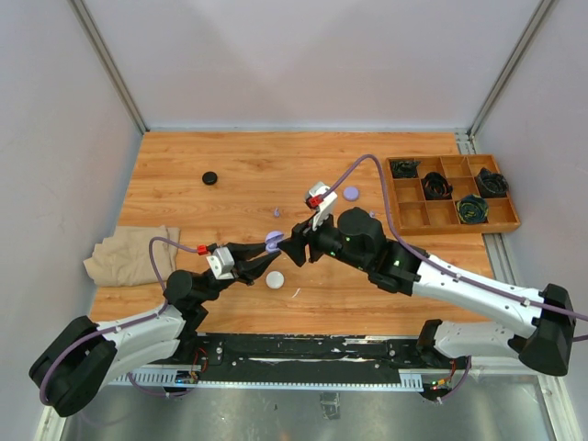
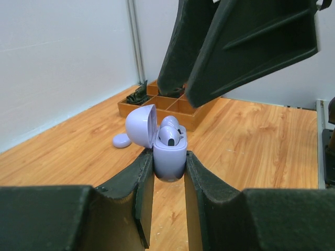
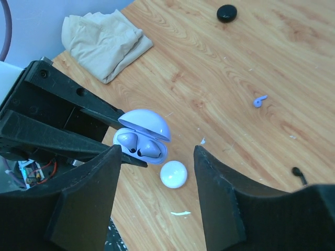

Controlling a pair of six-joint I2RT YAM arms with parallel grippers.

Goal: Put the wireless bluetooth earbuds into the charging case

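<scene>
My left gripper is shut on the lavender charging case [image 2: 169, 161], holding it above the table with its domed lid [image 3: 149, 123] raised. Two lavender earbuds sit side by side in the case: one earbud [image 3: 127, 140] at the left and another earbud [image 3: 150, 148] at the right. Both lie in their slots, seen clearly in the right wrist view. My right gripper stands open, its fingers spread apart just off the case, with nothing gripped. In the top view the two grippers [image 1: 281, 246] almost meet over the table.
A loose lavender earbud [image 3: 258, 101] and a black earbud [image 3: 299, 175] lie on the table. Also there are a white round case [image 3: 174, 174], a black case [image 1: 209, 178] and a lavender case [image 1: 351, 193]. A folded cloth [image 1: 134, 255] lies left; a wooden organizer [image 1: 415, 213] stands right.
</scene>
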